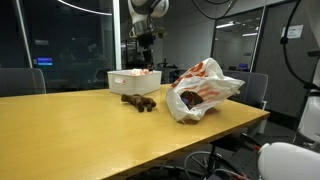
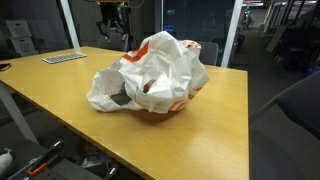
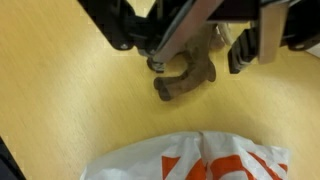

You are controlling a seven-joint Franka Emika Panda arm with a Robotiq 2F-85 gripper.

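Note:
A brown plush toy [image 1: 139,102] lies on the wooden table [image 1: 70,125], in front of a white box. Above it hangs my gripper, its fingers apart; in exterior view 1 a clear gap shows between it and the toy. The wrist view has the plush toy [image 3: 190,80] below and between the fingers, partly hidden by them. A crumpled white plastic bag with orange print [image 1: 205,85] stands to the right, with something dark brown [image 1: 191,98] inside.
Behind the toy stands the white box [image 1: 127,84] with reddish things at its top. A keyboard [image 2: 65,57] lies at the table's far end in exterior view 2. Much of the table's left side is bare in exterior view 1.

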